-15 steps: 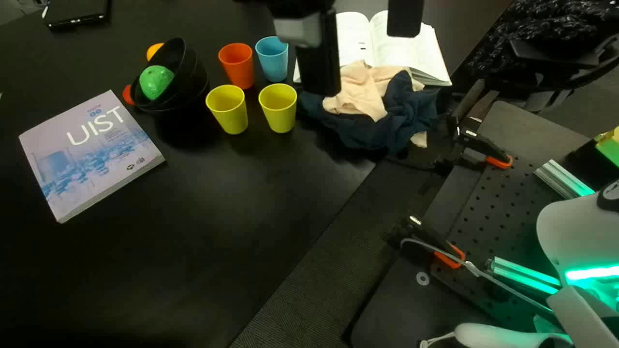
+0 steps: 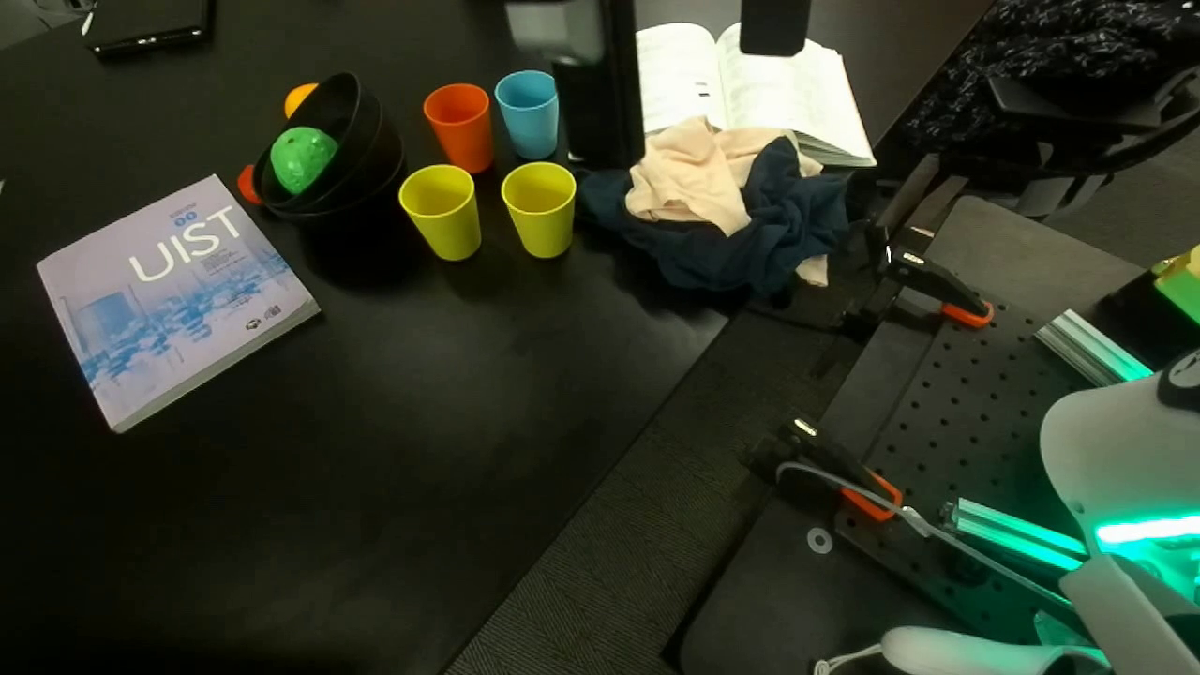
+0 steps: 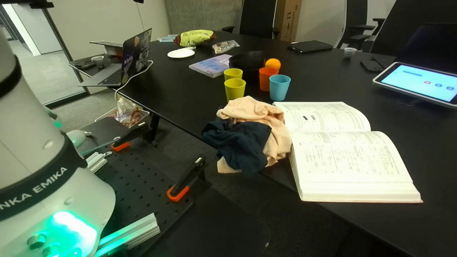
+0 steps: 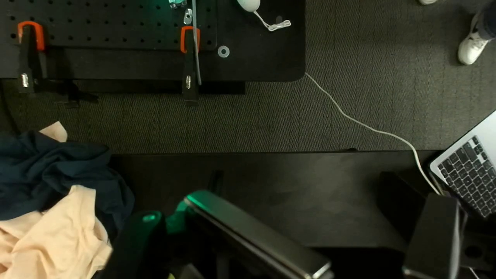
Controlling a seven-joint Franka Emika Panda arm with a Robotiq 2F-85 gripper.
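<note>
High in exterior view 1 hangs my gripper [image 2: 691, 108], its two black fingers spread wide with no object held. Only dark tabletop shows between the fingers in the wrist view. Two yellow cups [image 2: 440, 212] stand upright, with an orange cup [image 2: 460, 128] and a blue cup [image 2: 528, 114] behind them. Left of the cups, black bowls [image 2: 377, 169] sit tilted, a green ball [image 2: 303, 159] inside. A crumpled navy cloth [image 2: 697, 247] and a peach cloth [image 2: 688, 180] lie together at the table edge.
An open book [image 3: 342, 150] lies beside the cloths, and a closed UIST book [image 2: 180, 298] on the left. A laptop [image 4: 469, 162] stands by the table edge. Clamps [image 4: 189, 60] grip the robot's platform. The table's front stretch is bare.
In exterior view 1 my gripper has shifted up and slightly left, its fingers still apart. The cups, bowls, books and cloths are where they were.
</note>
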